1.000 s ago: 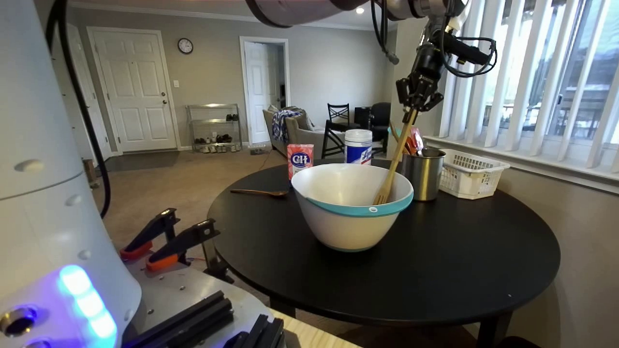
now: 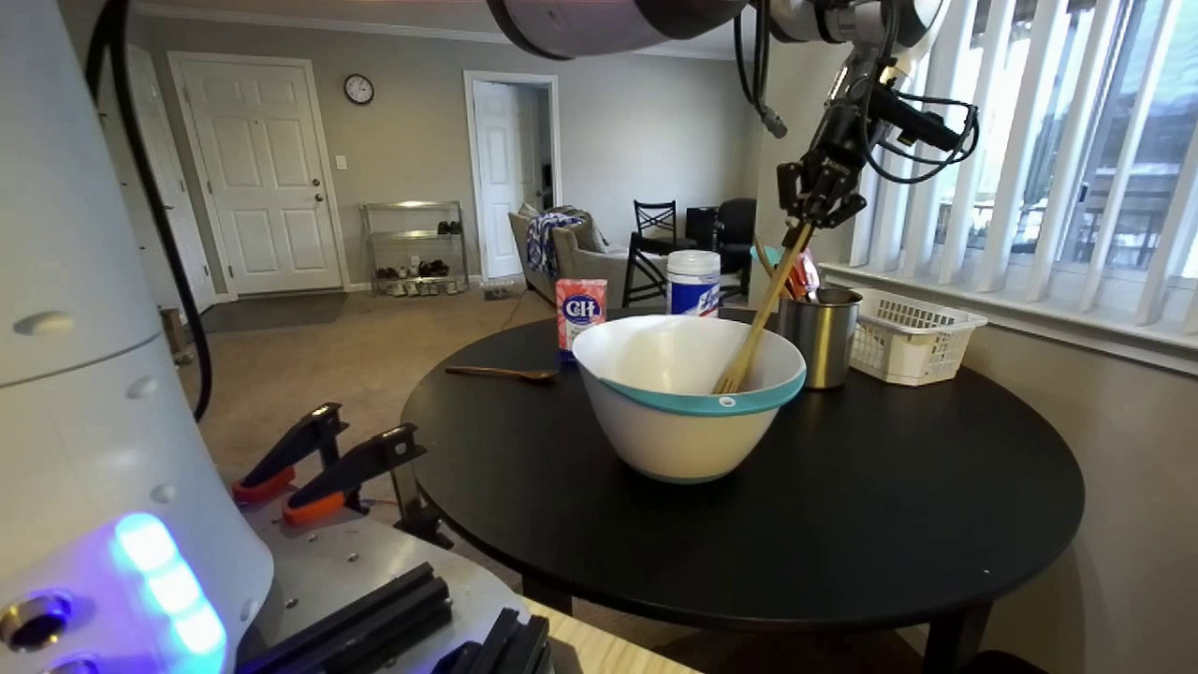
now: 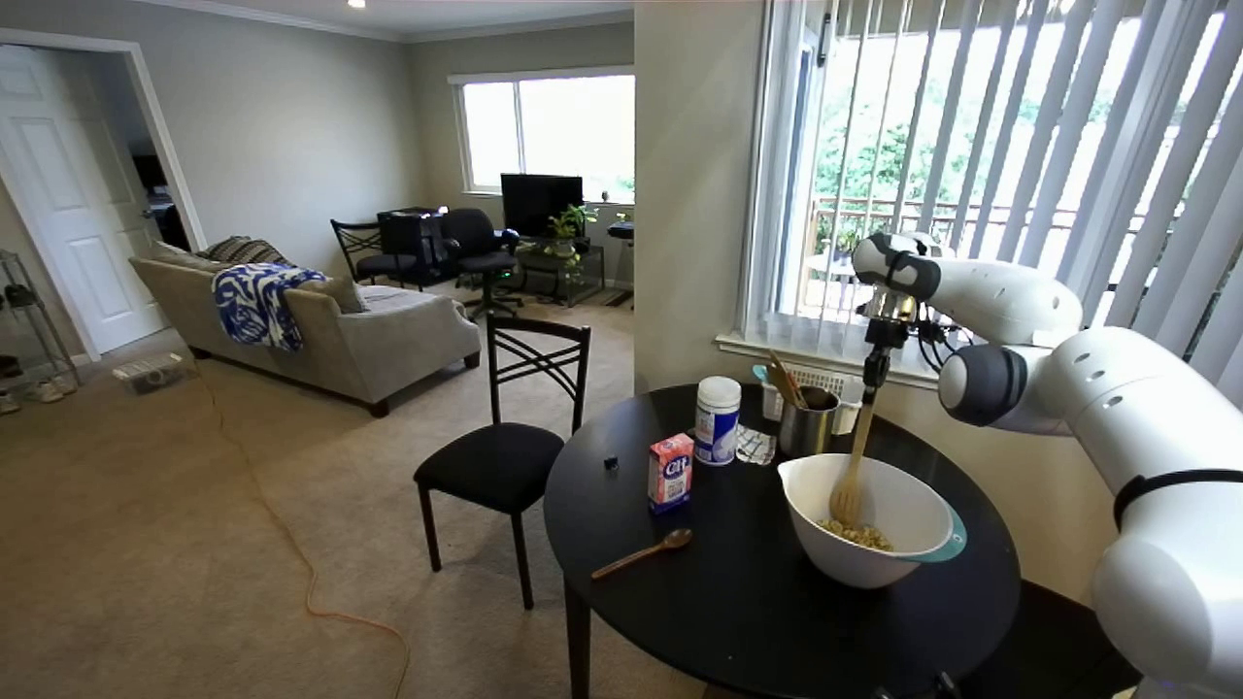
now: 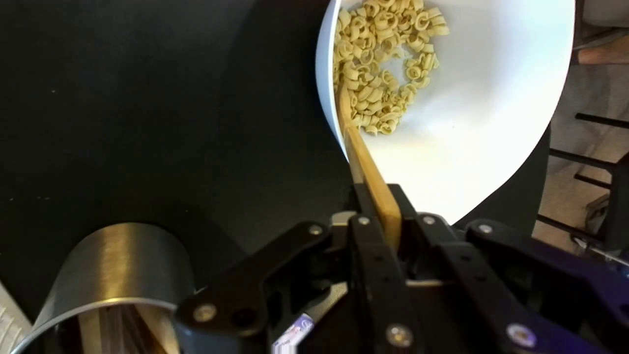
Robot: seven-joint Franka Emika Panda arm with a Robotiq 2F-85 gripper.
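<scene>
My gripper is shut on the handle of a wooden spatula [image 4: 368, 162]. The slotted end of the spatula [image 3: 847, 499] reaches down into a white mixing bowl [image 2: 674, 432] with a teal rim band. Small curled pasta pieces [image 4: 386, 35] lie in the bowl's bottom, heaped toward one wall, and the spatula's tip is among them there. From the side, the gripper [image 2: 810, 219] hangs above and to the right of the bowl, the handle slanting down over its inner wall.
A metal utensil holder [image 2: 823, 337] and a white basket [image 2: 912, 337] stand right of the bowl. Behind it are a white canister [image 3: 718, 419] and a pink box [image 3: 671, 472]. A wooden spoon [image 3: 641, 554] lies on the black table [image 3: 746, 606], whose front is clear.
Gripper and wrist have shifted slightly to the right in exterior view 1. The spatula leans more, its lower end a little farther left, and the bowl has slid slightly right.
</scene>
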